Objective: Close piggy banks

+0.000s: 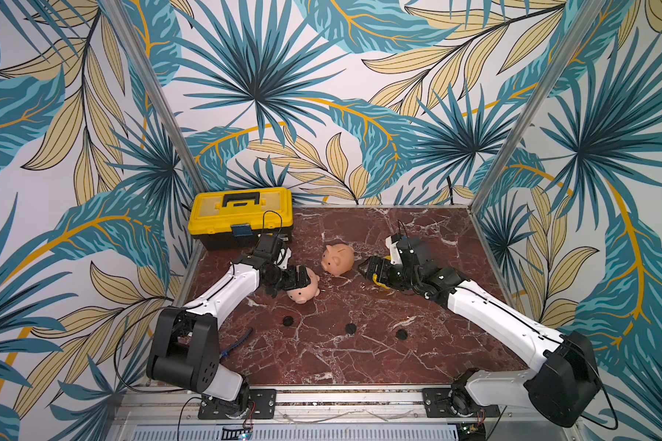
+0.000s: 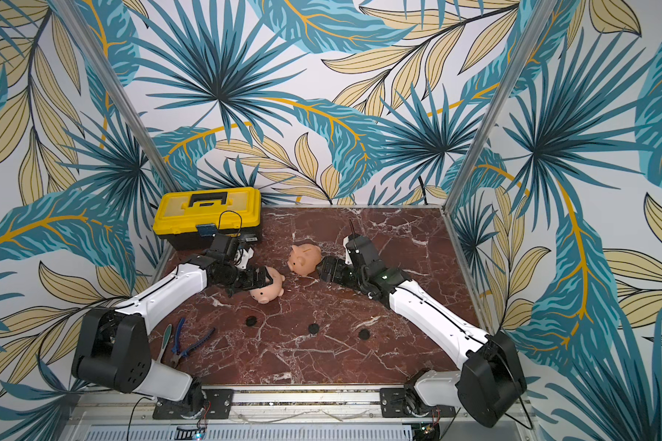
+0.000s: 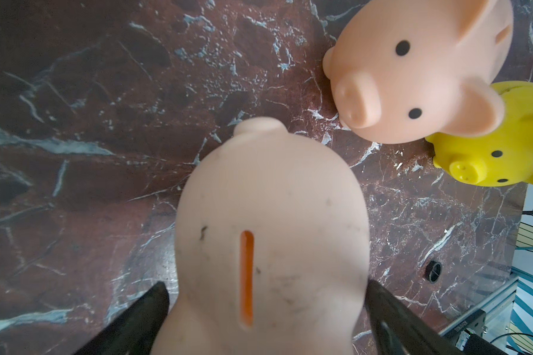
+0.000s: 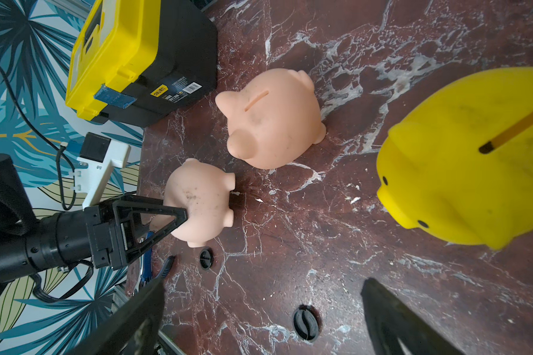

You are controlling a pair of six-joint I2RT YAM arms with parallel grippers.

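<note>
My left gripper (image 1: 300, 278) is open around a pale pink piggy bank (image 3: 272, 201), one finger on each side. In the left wrist view its coin slot faces the camera; the right wrist view shows its feet (image 4: 228, 219). Whether it touches the table is unclear. A second pink piggy bank (image 4: 275, 121) stands close by, farther back. The yellow piggy bank (image 4: 468, 153) is partly covered by my right gripper (image 1: 369, 269) in the top left view. That gripper is open, with nothing between its fingers. Three black plugs lie in front: left (image 1: 287, 321), middle (image 1: 351, 328), right (image 1: 401, 333).
A yellow and black toolbox (image 1: 241, 213) occupies the back left corner. Blue-handled pliers (image 2: 192, 349) and another tool (image 2: 164, 341) lie beside the left arm. Apart from the plugs, the front middle and right of the table are bare.
</note>
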